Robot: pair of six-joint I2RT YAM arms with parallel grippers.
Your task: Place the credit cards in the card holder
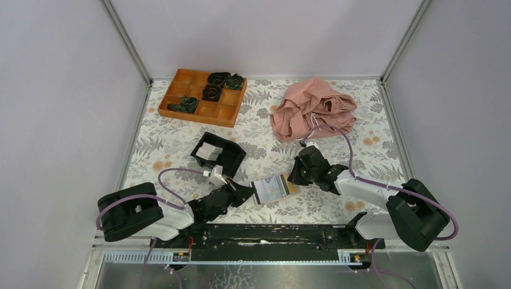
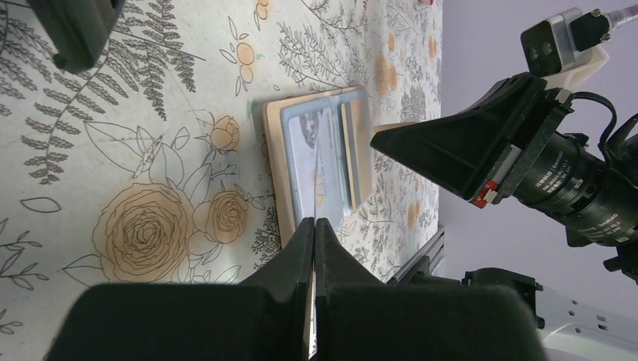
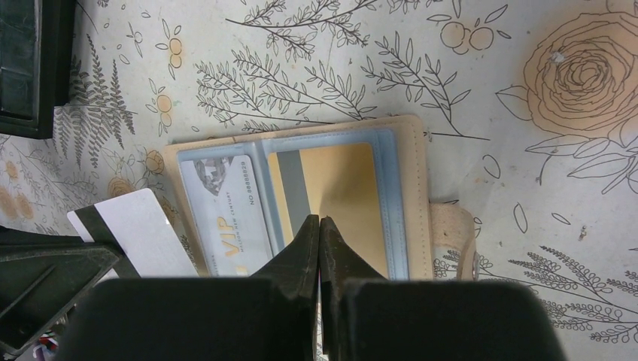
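The card holder (image 3: 411,173) lies open on the table, a VIP card (image 3: 226,210) in its left pocket and a gold card (image 3: 338,188) in the right one. My left gripper is shut on a white card with a dark stripe (image 3: 150,226), held edge-on at the holder's left end. My right gripper is shut over the gold card, nothing visible between its fingers.
A black box (image 1: 232,159) with white cards sits behind my left arm. An orange compartment tray (image 1: 226,111) is at the back left, a pink cloth (image 1: 307,105) at the back right.
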